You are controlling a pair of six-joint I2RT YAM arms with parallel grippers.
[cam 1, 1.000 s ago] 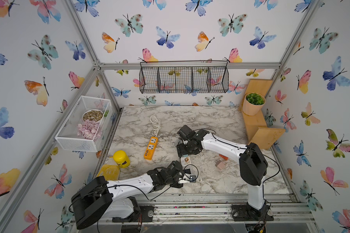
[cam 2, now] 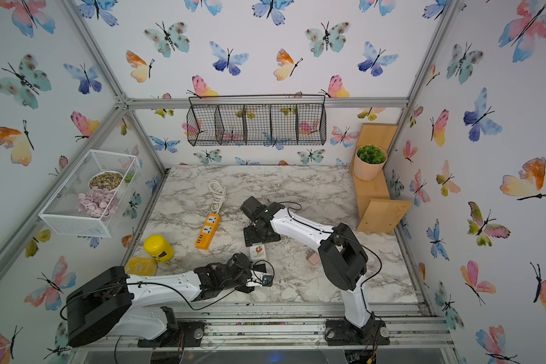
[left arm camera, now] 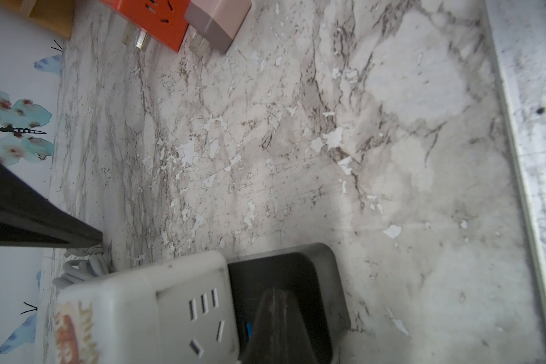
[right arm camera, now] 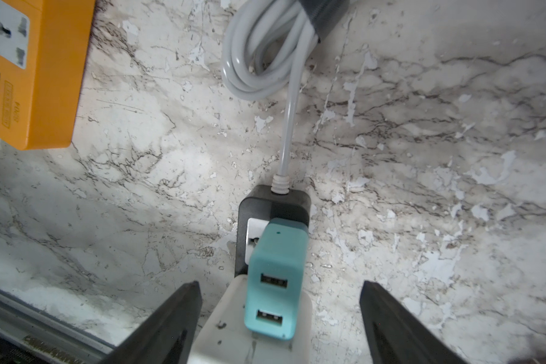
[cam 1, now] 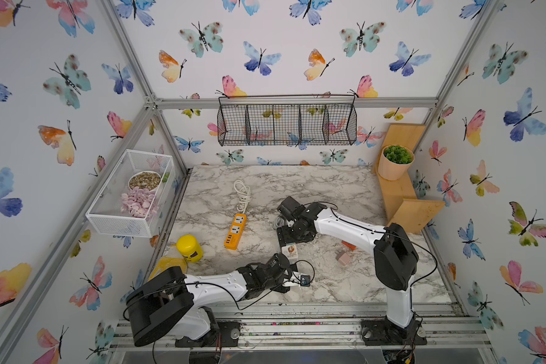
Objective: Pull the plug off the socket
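A teal two-port USB plug [right arm camera: 277, 267] sits in a black power strip [right arm camera: 276, 197] with a white cord. Nearer the strip's front end, a white cube plug is also on it; its socket holes show in the left wrist view. My right gripper is open, its fingers [right arm camera: 173, 327] standing apart on either side of the teal and white plugs. My left gripper is shut, its fingertips in front of the strip's dark front end [left arm camera: 327, 279]; nothing shows between them. Whether they touch the strip cannot be told.
To the left lie an orange power strip [cam 1: 235, 230] and a yellow canister [cam 1: 189, 248]. A pink cube plug [cam 1: 344, 258] and an orange plug [left arm camera: 154, 21] lie to the right. Toward the back of the table is the orange power strip's coiled white cord.
Over the last second my left gripper has moved a little to the right, and the strip's front end has shifted slightly right. The right arm has hardly moved.
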